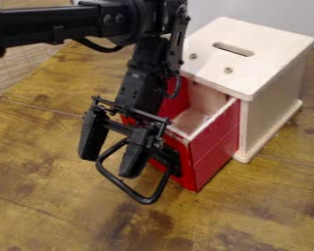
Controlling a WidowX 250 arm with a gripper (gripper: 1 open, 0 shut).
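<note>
A white wooden cabinet (271,88) stands at the upper right. Its red drawer (215,149) is pulled out at the front, with a pale interior visible behind the arm. My black gripper (123,142) is in front of the drawer's left side, low and tilted, its two dark fingers at the drawer's black looped handle. Whether it is open or shut, and whether it holds the drawer, I cannot tell.
The wooden table is bare to the left and in the foreground. The arm comes in from the upper left and hides part of the cabinet and drawer.
</note>
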